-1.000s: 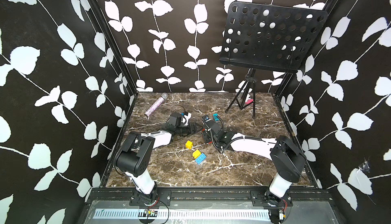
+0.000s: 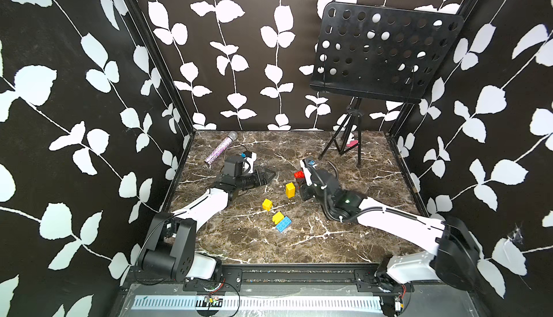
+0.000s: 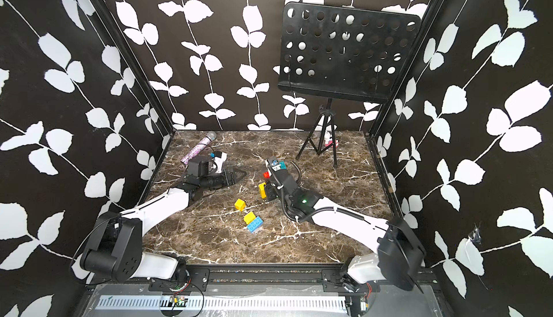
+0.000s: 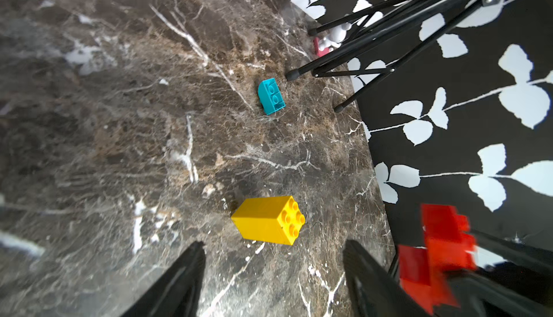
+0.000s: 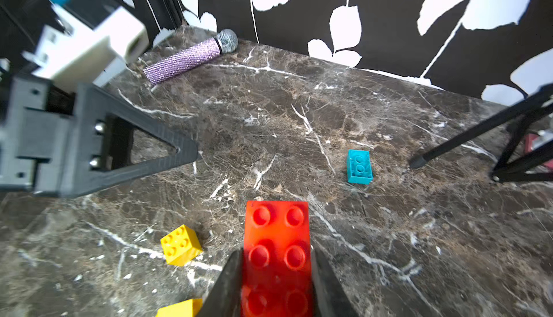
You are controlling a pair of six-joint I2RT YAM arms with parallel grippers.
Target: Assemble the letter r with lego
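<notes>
My right gripper is shut on a red brick piece, held above the table, also at the right edge of the left wrist view (image 4: 437,248). My left gripper stands open and empty to its left. An upright yellow brick (image 2: 290,190) stands between them. A small yellow brick (image 2: 267,204) and another (image 2: 277,217) beside a blue brick (image 2: 283,224) lie nearer the front. A teal brick (image 5: 359,166) rests toward the back.
A black music stand (image 2: 387,52) has its tripod legs at the back right. A glittery microphone (image 5: 178,63) lies at the back left. The table (image 2: 363,184) has free room round the bricks.
My left gripper has drawn back to the left. The right gripper has shifted right with the red piece, uncovering the upright yellow brick between them.
</notes>
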